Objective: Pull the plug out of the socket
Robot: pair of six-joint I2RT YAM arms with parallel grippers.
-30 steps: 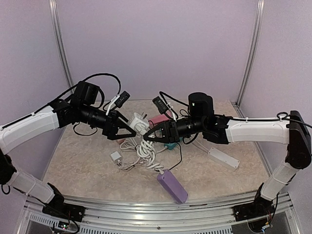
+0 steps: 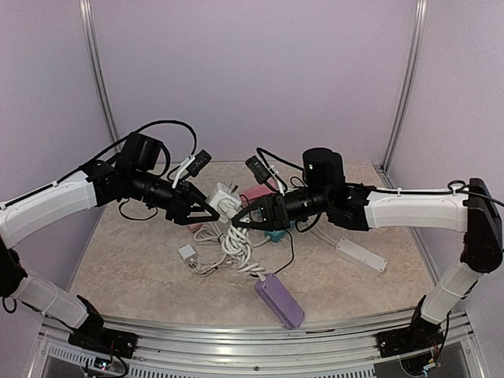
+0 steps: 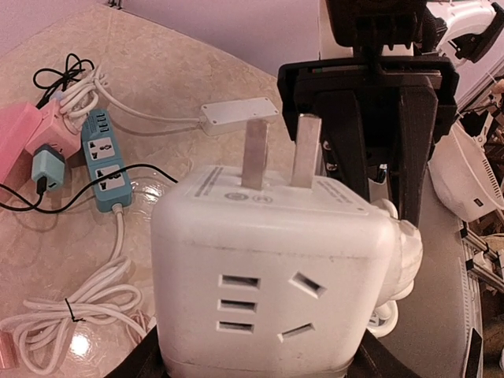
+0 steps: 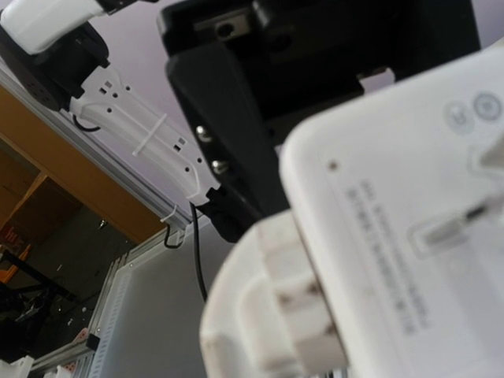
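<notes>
A white cube socket [image 3: 272,276] with two metal prongs on top fills the left wrist view. My left gripper [image 2: 216,213] is shut on it above the table, its fingers mostly hidden behind the cube in that view. Against the cube's side sits a white plug [image 3: 406,256], and my right gripper [image 2: 246,218] is shut on this plug. In the right wrist view the plug [image 4: 264,315] meets the cube [image 4: 370,197]; how deep it sits cannot be made out. From the plug's side, a bundled white cable [image 2: 238,246] hangs down to a purple power strip [image 2: 279,301].
On the table are a white power strip [image 2: 361,256], a blue power strip [image 3: 108,161], a pink block [image 3: 57,130], a small white adapter [image 2: 187,253] and coiled white cable [image 3: 79,315]. The table's front left is bare.
Both arms stay almost where they were, with the cube and plug still together. The right arm shows at most a tiny shift.
</notes>
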